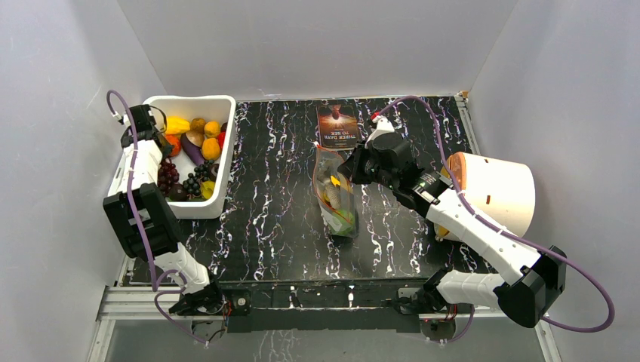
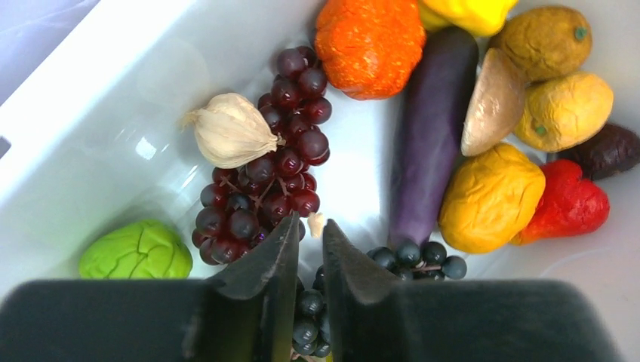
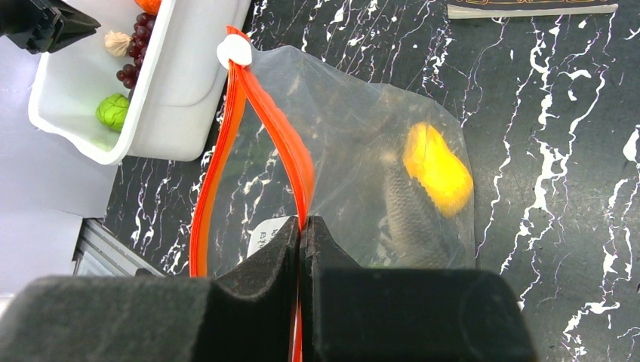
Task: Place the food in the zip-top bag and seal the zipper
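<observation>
Over the white bin (image 1: 230, 143) of toy food hangs my left gripper, its fingers slightly apart with no food gripped. Beneath and around it show red grapes (image 2: 294, 143), a garlic bulb (image 2: 232, 130), black grapes (image 2: 306, 330), an eggplant (image 2: 432, 136) and an orange pumpkin (image 2: 370, 47). The clear zip top bag (image 3: 355, 113) stands on the table, its red-orange zipper edges (image 3: 216, 181) meeting at the white slider at the far end and spread apart nearer the front. My right gripper is shut on one zipper edge. Inside the bag are a yellow food (image 3: 438, 170) and a grey, scaly fish-like piece (image 3: 411, 215).
A book (image 1: 338, 126) lies behind the bag. To the right, a large white cylindrical container (image 1: 494, 194) rests on its side behind the right arm. Dark marbled table (image 1: 268, 173) is clear between bin and bag.
</observation>
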